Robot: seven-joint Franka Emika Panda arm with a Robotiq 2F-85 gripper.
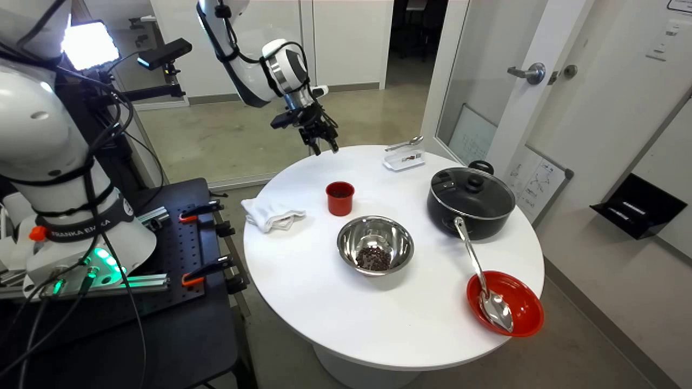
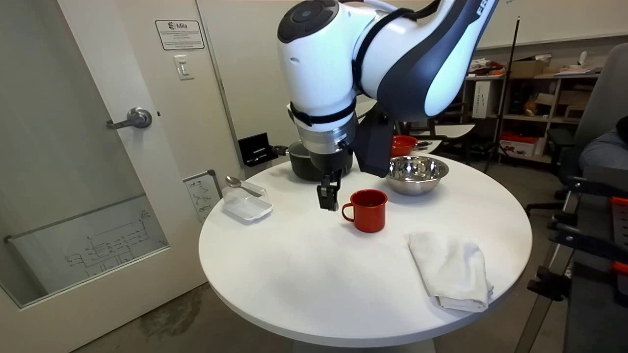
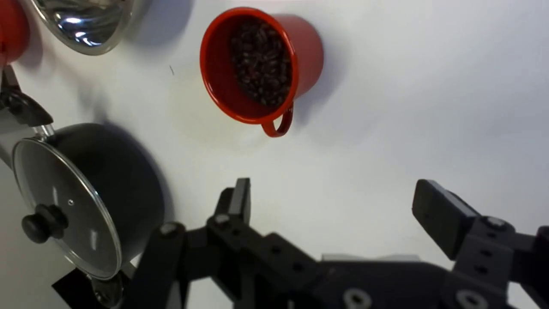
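My gripper (image 1: 326, 150) hangs above the far left edge of the round white table, open and with nothing between its fingers. In the wrist view the gripper spans bare tabletop, and a red mug (image 3: 309, 56) stands beyond it with dark beans (image 3: 261, 64) inside. The mug's handle (image 3: 278, 126) points toward the gripper side. A steel bowl (image 1: 403, 249) sits near the table's middle, holding a small heap of dark beans (image 1: 373, 258). Seen from the second exterior view, the mug (image 2: 369, 218) is upright and apart from the gripper (image 2: 328, 197).
A lidded black pot (image 1: 467, 223) stands on the right, with a long spoon (image 1: 472, 253) reaching from it into a red bowl (image 1: 533, 315). A white cloth (image 1: 269, 214) lies left. At the back is a clear container (image 2: 250, 211) with a spoon (image 2: 244, 187).
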